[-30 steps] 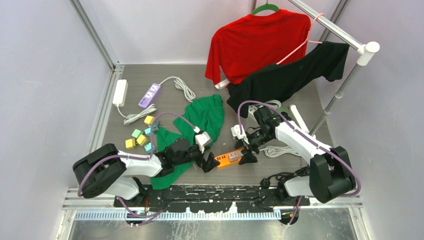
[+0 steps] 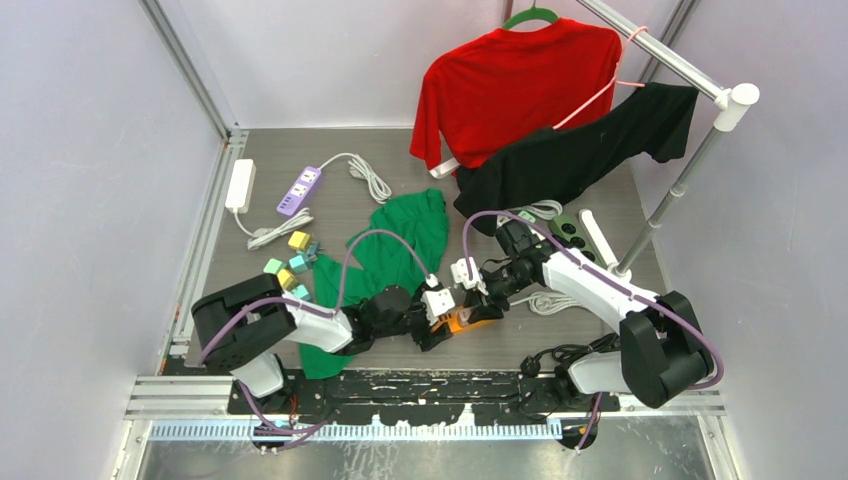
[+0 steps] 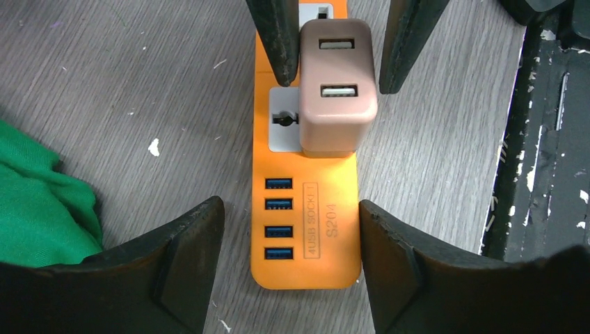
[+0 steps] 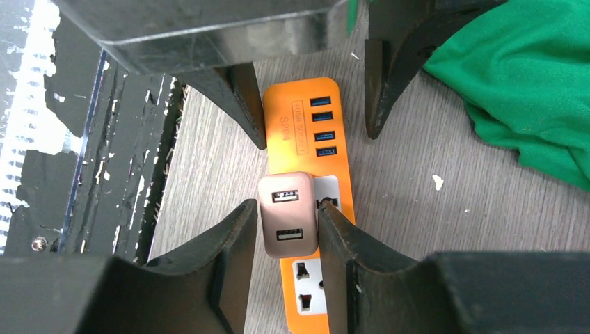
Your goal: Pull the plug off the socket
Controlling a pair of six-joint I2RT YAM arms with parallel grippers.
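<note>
An orange power strip lies on the grey table, a pink plug with two USB slots seated on it. In the left wrist view my left gripper has its fingers either side of the strip's USB end, part open, the right finger at its edge. My right gripper has its fingertips at either side of the plug, close against it; whether they grip it is unclear. In the top view both grippers meet over the strip.
A green cloth lies left of the grippers, with coloured blocks beyond. Purple and white power strips lie at the back left. Shirts hang at the back right; cables lie on the right.
My left gripper has moved right and down onto the strip's end. My right gripper has moved slightly left, over the plug.
</note>
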